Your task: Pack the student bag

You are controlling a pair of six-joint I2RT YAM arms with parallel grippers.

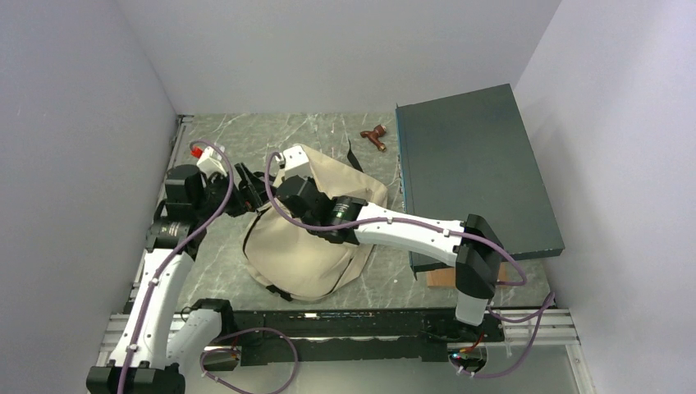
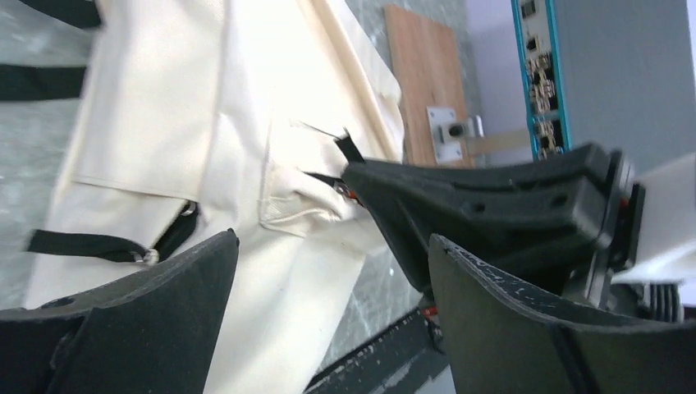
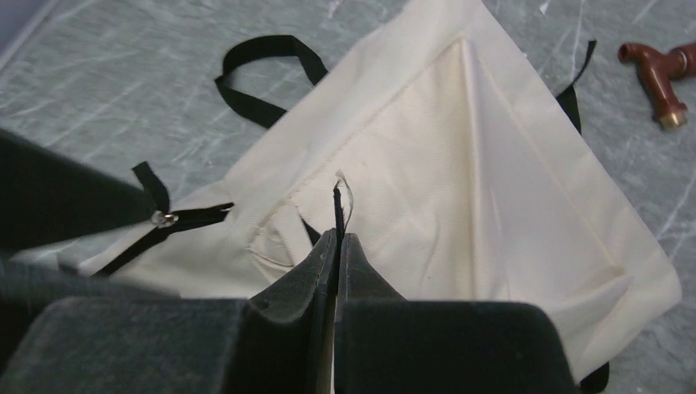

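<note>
A cream cloth bag (image 1: 304, 254) with black straps and zip lies in the middle of the table, its upper part under my grippers; the left wrist view shows its fabric (image 2: 246, 271) and a zip pull. My left gripper (image 1: 246, 189) is at the bag's upper left, open, with bag beyond its wide-set fingers. My right gripper is shut over the bag, a thin dark strip showing at its tips; I cannot tell whether it is held. In the left wrist view it crosses just in front of my left gripper.
A large dark network switch (image 1: 476, 172) covers the right of the table, over a wooden piece (image 1: 441, 277). A brown pipe-shaped object (image 1: 373, 136) lies at the back, left of the network switch. Bare table shows at the back left.
</note>
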